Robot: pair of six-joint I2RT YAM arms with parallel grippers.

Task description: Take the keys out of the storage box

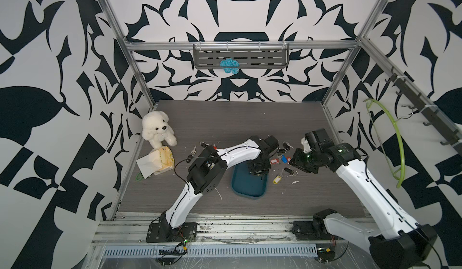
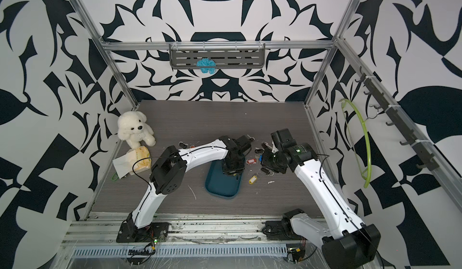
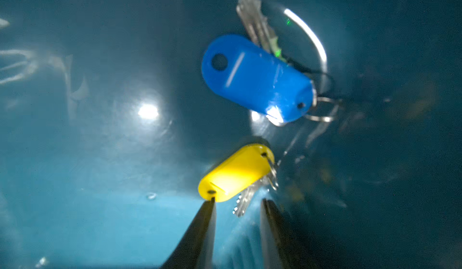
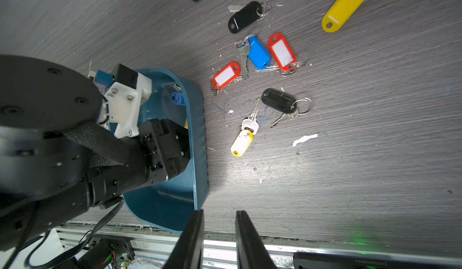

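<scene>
Down inside the teal storage box (image 1: 248, 195), my left gripper stands part open. Its fingertips are close to a yellow key tag (image 3: 235, 172) with a ring and a key (image 3: 245, 199); neither finger visibly grips it. Farther up the left wrist view lies a bigger-looking blue key tag (image 3: 255, 79) with its key. In the top views the left arm hides most of what the box holds. Right of the box, over the loose keys, is my right gripper. A gap shows between its fingers, with nothing visible in it.
Several keys with tags lie on the table right of the box, among them a yellow one (image 4: 241, 143), a black one (image 4: 279, 99) and a red one (image 4: 226, 75). A white plush dog (image 1: 157, 126) and bread-like item (image 1: 166, 158) sit far left. The back table is clear.
</scene>
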